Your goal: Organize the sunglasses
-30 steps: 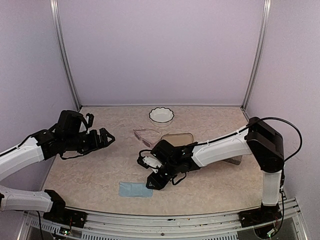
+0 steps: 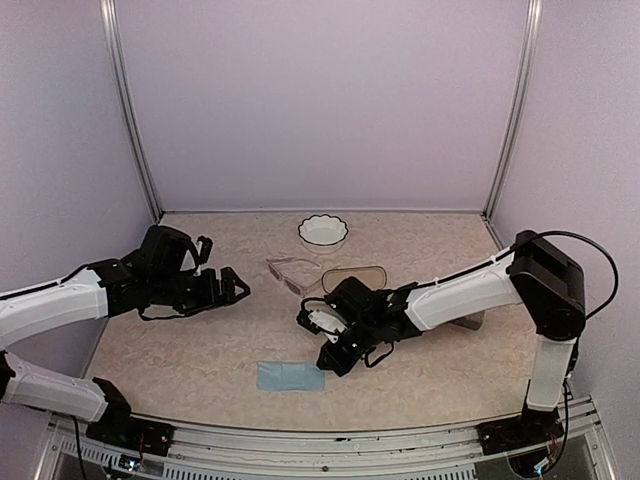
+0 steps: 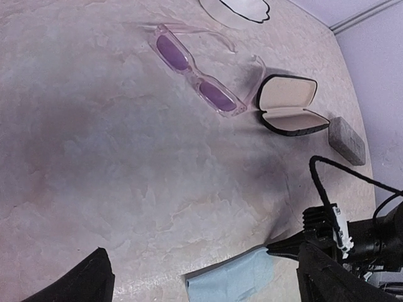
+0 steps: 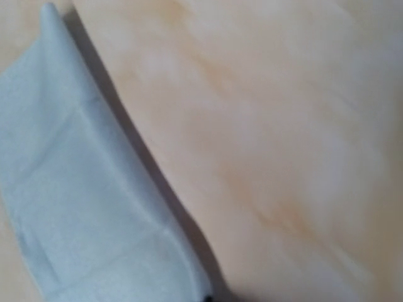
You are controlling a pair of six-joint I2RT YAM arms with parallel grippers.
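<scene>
Pink clear-framed sunglasses [image 3: 199,80] with purple lenses lie on the table, temples unfolded, beside the open glasses case [image 3: 288,100]; in the top view the sunglasses [image 2: 294,272] are left of the case [image 2: 360,275]. A light blue cloth [image 2: 290,376] lies near the front edge. My right gripper [image 2: 328,366] is shut on the cloth's right corner; in the right wrist view the cloth [image 4: 88,176] runs down to the bottom edge, where the fingertips barely show. My left gripper [image 2: 238,288] hangs open and empty over the left side, its fingers [image 3: 79,283] wide apart.
A white bowl with a dark scalloped rim [image 2: 323,231] stands at the back. A grey block [image 3: 347,141] sits right of the case, mostly hidden under the right arm in the top view. The table's left and middle are clear.
The right gripper has shifted to the right, and the cloth has slid along with it. My left gripper has moved slightly right. The sunglasses, case and bowl have stayed put.
</scene>
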